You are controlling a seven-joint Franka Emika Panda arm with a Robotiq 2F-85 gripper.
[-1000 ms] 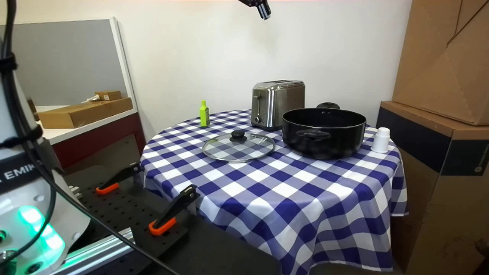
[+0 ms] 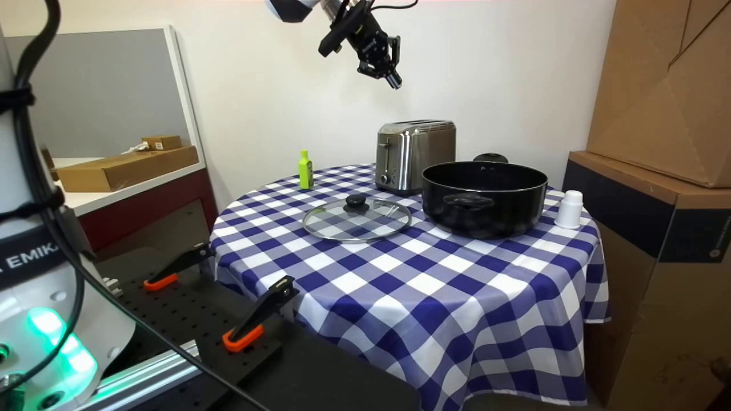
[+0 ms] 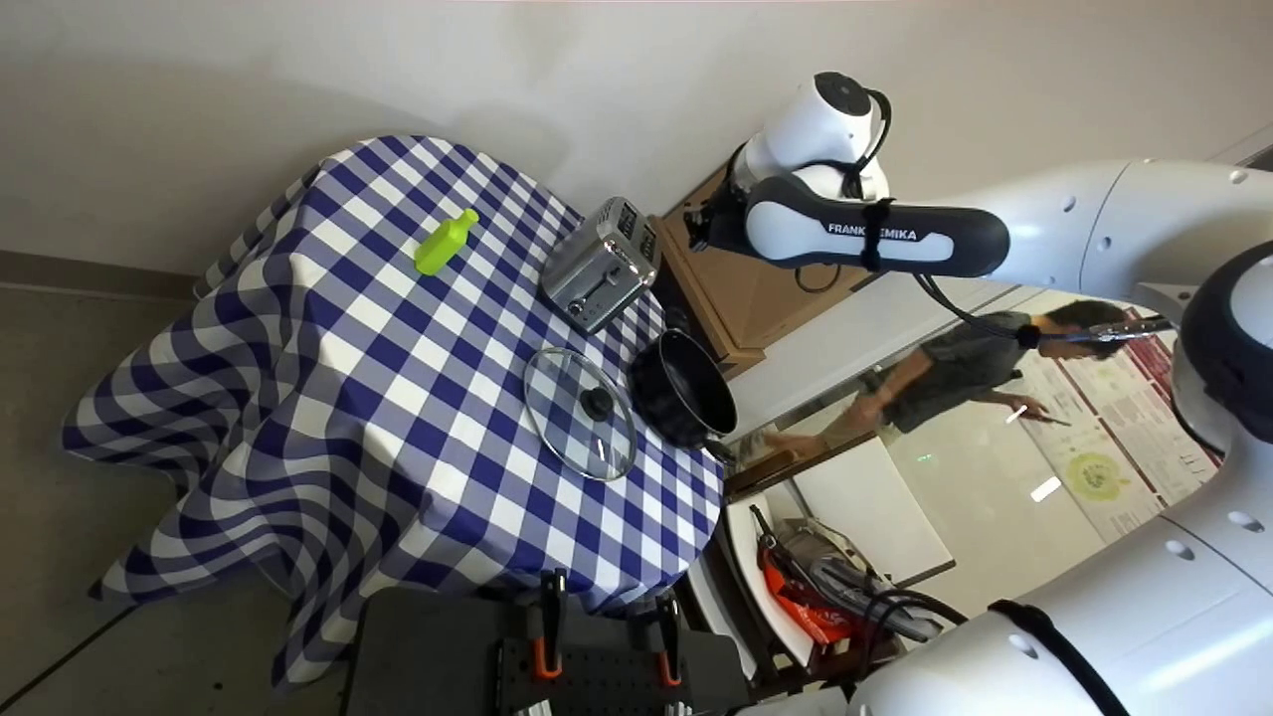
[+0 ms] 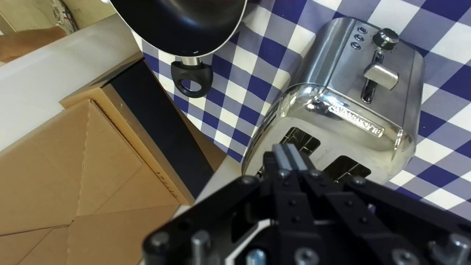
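My gripper (image 2: pixel 395 83) hangs in the air above the silver toaster (image 2: pixel 418 154), clear of it. Its fingertips (image 4: pixel 282 157) are pressed together with nothing showing between them. In the wrist view the toaster (image 4: pixel 353 106) lies beneath me, its two slots partly behind the fingers, its lever and knob facing away from my hand. The black pot (image 2: pixel 484 198) stands in front and to the right of the toaster in exterior view 1. Left of the pot, a glass lid (image 2: pixel 357 220) rests knob up on the checked cloth.
A lime-green bottle (image 2: pixel 305 170) stands at the table's back left. White stacked cups (image 2: pixel 569 209) stand right of the pot. Cardboard boxes rise close beside the table on the right, and the wall is behind. The front of the checked tablecloth (image 2: pixel 411 281) is clear.
My gripper has come down into exterior view 1, nearer the toaster; only its tip showed before at the top edge. The objects on the table have not moved.
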